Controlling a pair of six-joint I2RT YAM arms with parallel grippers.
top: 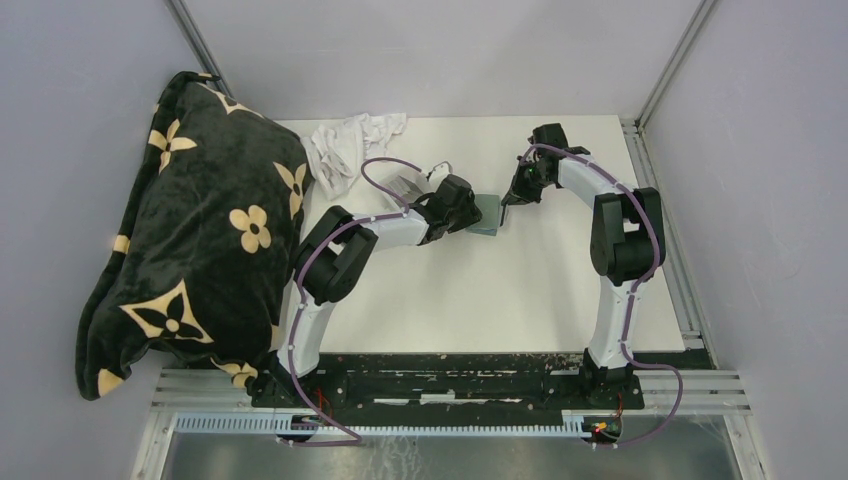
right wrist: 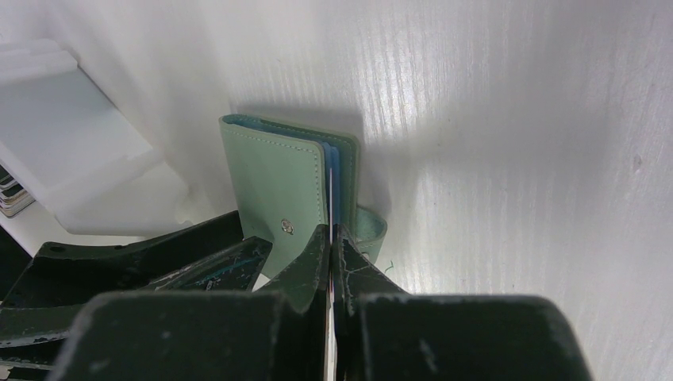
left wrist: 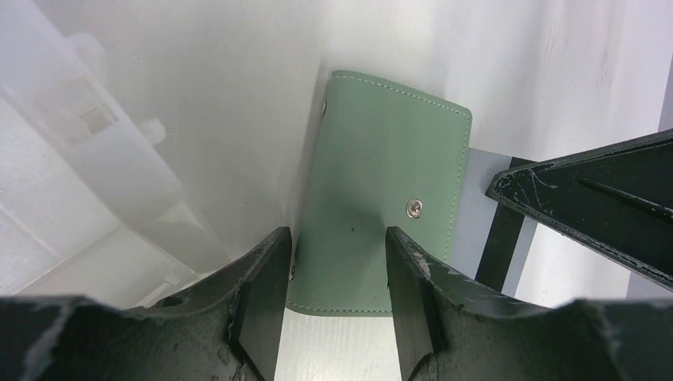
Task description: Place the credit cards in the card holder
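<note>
The green card holder lies mid-table, with blue inner sleeves showing at its open side in the right wrist view. My left gripper is over the holder's near end in the left wrist view, its fingers part open with the green surface between them. My right gripper is shut at the holder's open edge, with a thin pale card, grey with a black stripe in the left wrist view, at its fingertips and sticking out of the holder.
A translucent tray with stacked cards at its far side sits left of the holder. A white cloth lies at the back left and a dark patterned blanket along the left edge. The front of the table is clear.
</note>
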